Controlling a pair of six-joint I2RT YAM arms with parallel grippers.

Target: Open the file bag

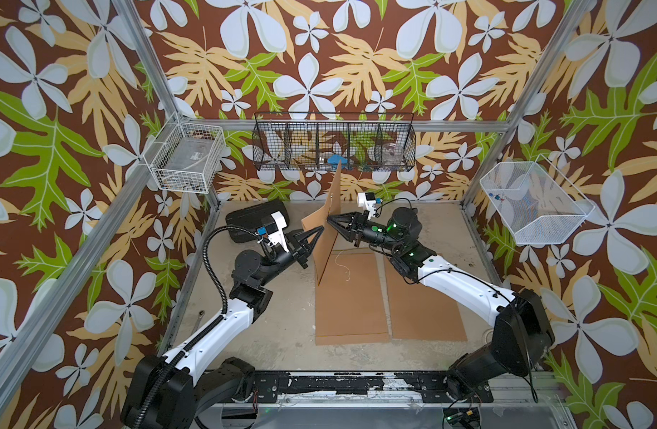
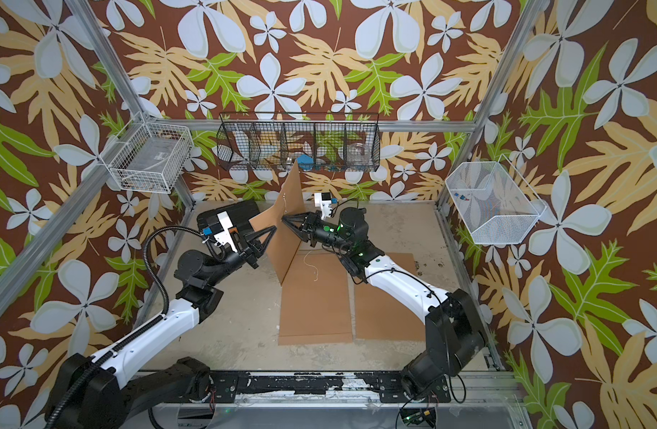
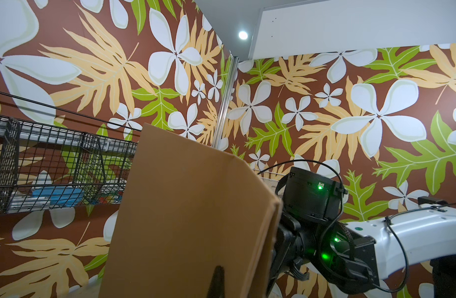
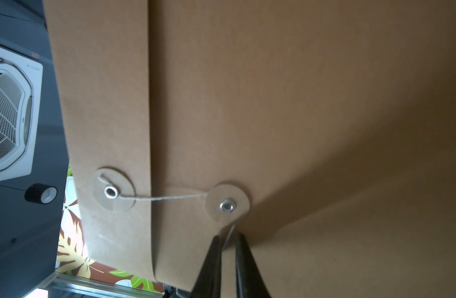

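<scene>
The brown file bag (image 1: pixel 327 239) is held upright above the floor, its flap side facing my right arm. My left gripper (image 1: pixel 319 232) is shut on the bag's edge; in the left wrist view one dark finger (image 3: pixel 216 283) lies against the cardboard (image 3: pixel 188 208). A white string (image 4: pixel 170 197) runs straight from the flap button (image 4: pixel 111 191) to the body button (image 4: pixel 227 205), and a short tail (image 4: pixel 229 233) drops below it. Just under that button, my right gripper has its fingertips slightly apart, right at the tail. Whether they touch it, I cannot tell.
Two more brown bags (image 1: pixel 351 296) (image 1: pixel 428 307) lie flat on the floor beneath. A black case (image 1: pixel 256 218) is behind my left arm. Wire baskets (image 1: pixel 335 143) (image 1: pixel 189 157) (image 1: pixel 535 203) hang on the walls.
</scene>
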